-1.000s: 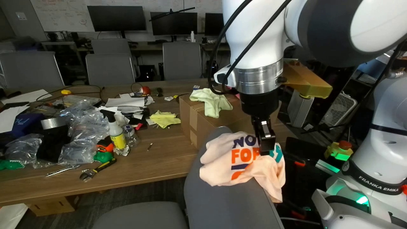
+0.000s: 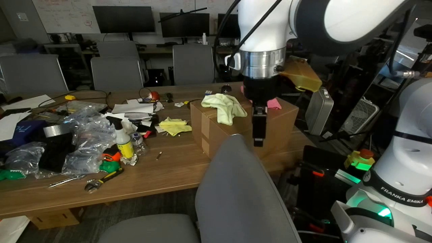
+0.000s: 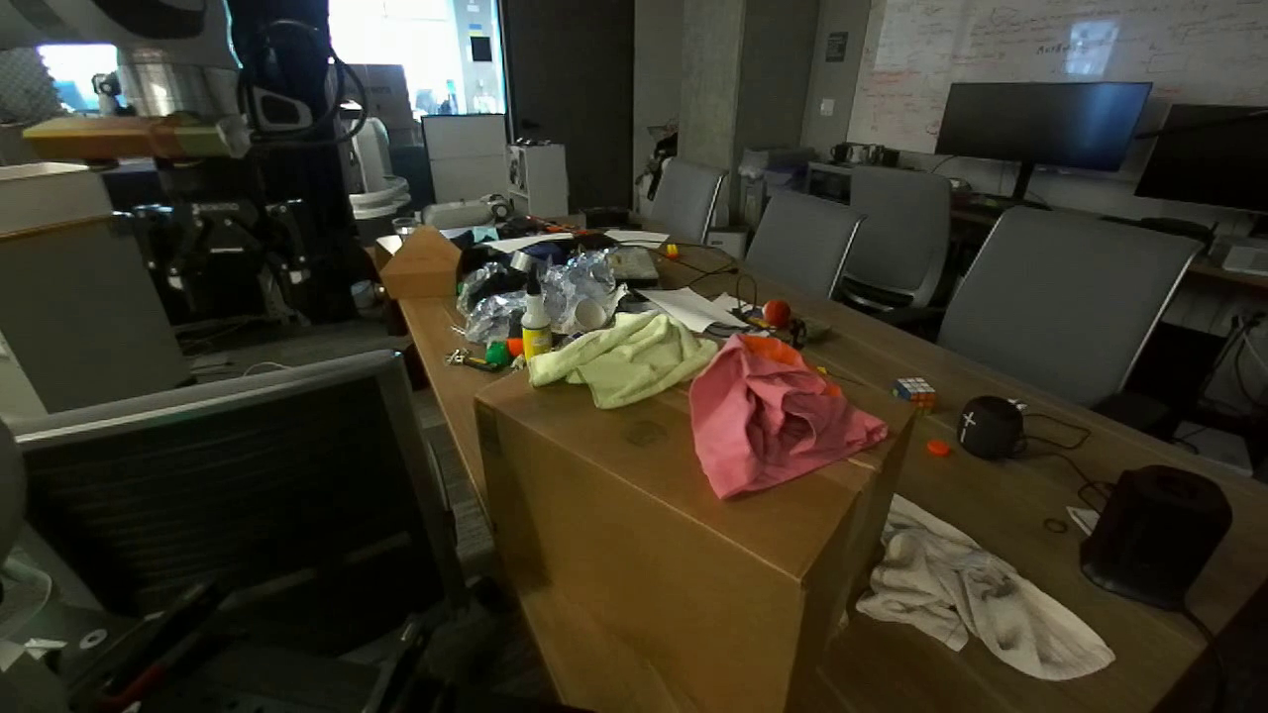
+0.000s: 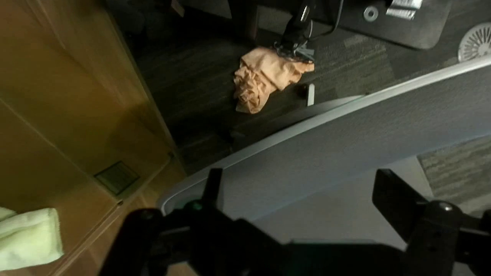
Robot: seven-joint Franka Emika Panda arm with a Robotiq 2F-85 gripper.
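Peach cloth lies crumpled on the dark floor, beyond the top edge of the grey chair back in the wrist view. Neither exterior view shows it. My gripper is open, its two black fingers wide apart with nothing held between them. Seen from exterior view 1, the gripper hangs above the chair back, in front of the cardboard box.
On the cardboard box rest a light green cloth and a pink cloth. A whitish cloth lies beside the box. Plastic wrap, tools and a spray bottle clutter the table's left part.
The peach cloth no longer drapes over the chair back; it is on the floor now. My gripper has risen and shifted left in exterior view 1.
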